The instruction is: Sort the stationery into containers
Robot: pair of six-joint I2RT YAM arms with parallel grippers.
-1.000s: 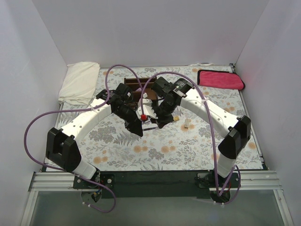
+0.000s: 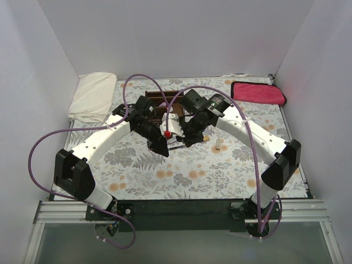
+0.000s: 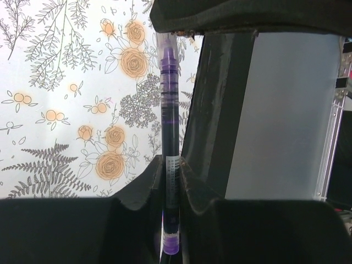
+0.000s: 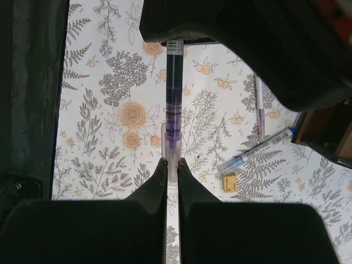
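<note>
A dark pen with purple ends (image 3: pixel 171 132) is held crosswise between my two grippers. My left gripper is shut on it in the left wrist view. My right gripper is shut on its clear-capped end in the right wrist view. On the cloth below, the right wrist view shows a blue marker (image 4: pixel 258 148), a pale purple pen (image 4: pixel 260 104) and a small yellow block (image 4: pixel 229 182).
A wooden organizer (image 2: pixel 164 96) stands at the back centre, partly hidden by both arms. A pink pouch (image 2: pixel 257 92) lies back right, a folded white cloth (image 2: pixel 92 96) back left. The front of the table is clear.
Both arms have shifted very slightly, the right arm's elbow toward the right. The grippers remain close together at the table's centre.
</note>
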